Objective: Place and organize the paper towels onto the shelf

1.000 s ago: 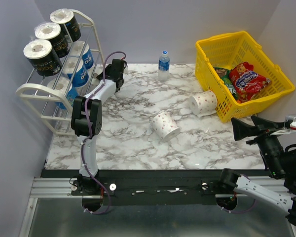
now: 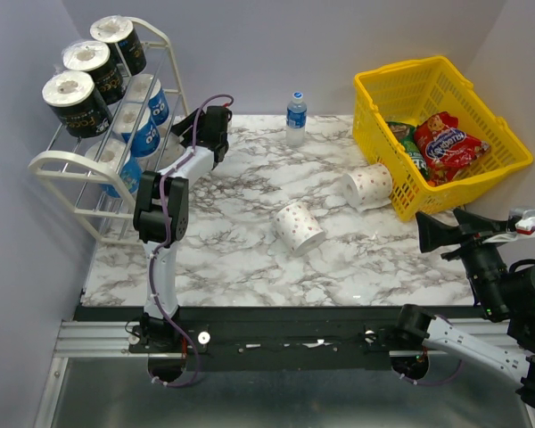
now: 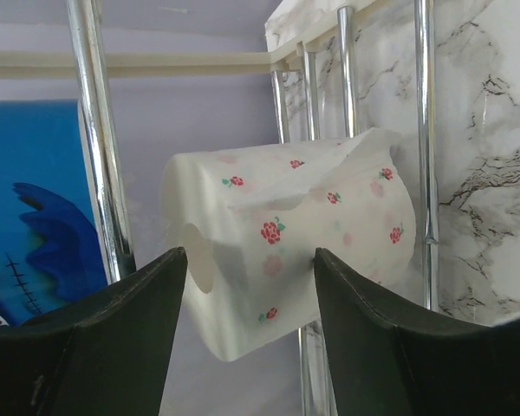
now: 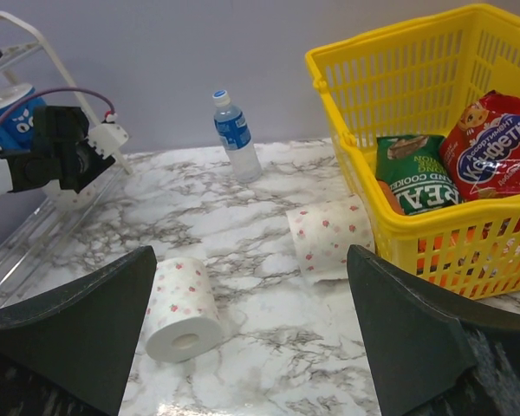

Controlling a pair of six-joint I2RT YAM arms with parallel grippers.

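My left gripper is part open at the lower rack level, its fingers by a white floral paper towel roll (image 3: 286, 225) that lies on its side among chrome bars; whether they press on it is unclear. Blue rolls (image 2: 144, 134) fill the middle of the rack (image 2: 52, 159), black rolls (image 2: 78, 109) the top. Two floral rolls (image 2: 298, 228) (image 2: 367, 185) lie on the marble table. My right gripper stands open and empty at the table's right.
A water bottle (image 2: 296, 120) stands at the back. A yellow basket (image 4: 485, 247) with snack bags occupies the back right. The table between rack and loose rolls is clear.
My left arm has shifted slightly right in the top view, its gripper still beside the rack. The rolls on the table and the right arm are practically still.
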